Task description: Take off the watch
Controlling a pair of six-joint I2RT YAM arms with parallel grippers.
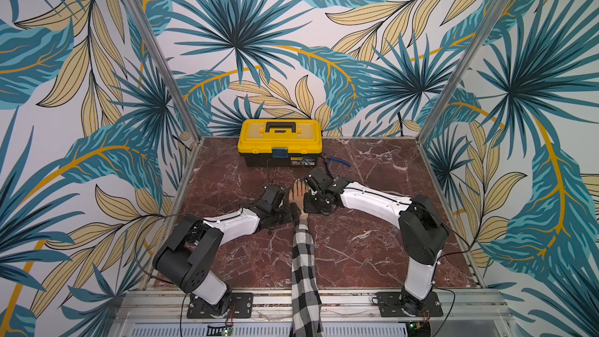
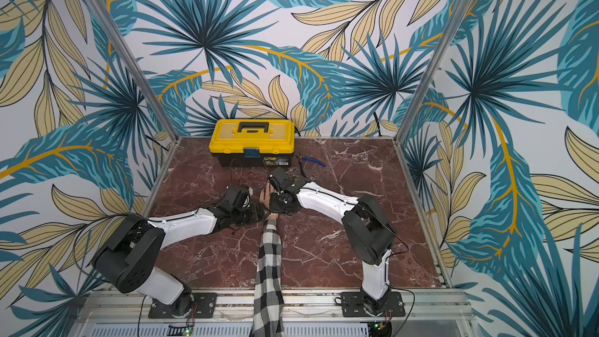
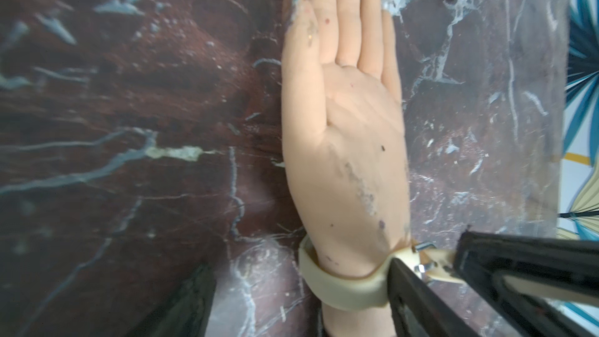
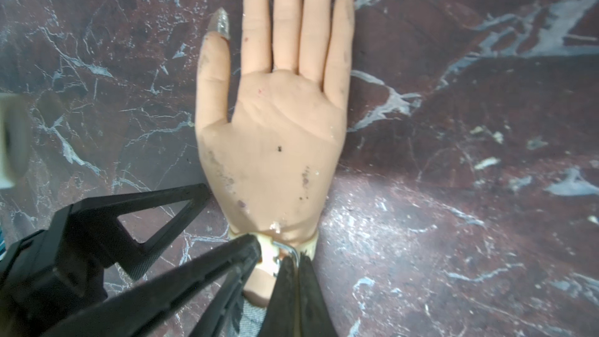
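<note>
A pale cream watch strap [image 3: 349, 290] circles the wrist of a palm-up mannequin hand [image 3: 355, 143]. Its metal buckle [image 4: 287, 248] faces upward. My left gripper is partly open around the wrist; one finger [image 3: 405, 293] overlaps the strap beside the buckle, and the other stands apart over the table. My right gripper is shut just right of the buckle. A thin pale line shows between its fingers, and in the left wrist view the strap's tail [image 3: 444, 263] runs from the buckle to its tip. The watch face is hidden.
A yellow-lidded toolbox [image 1: 279, 137] stands at the back of the marble table [image 1: 374, 256], with blue-handled pliers [image 1: 337, 161] at its right. A checkered sleeve [image 1: 304, 274] covers the forearm toward the front edge. Table on both sides is clear.
</note>
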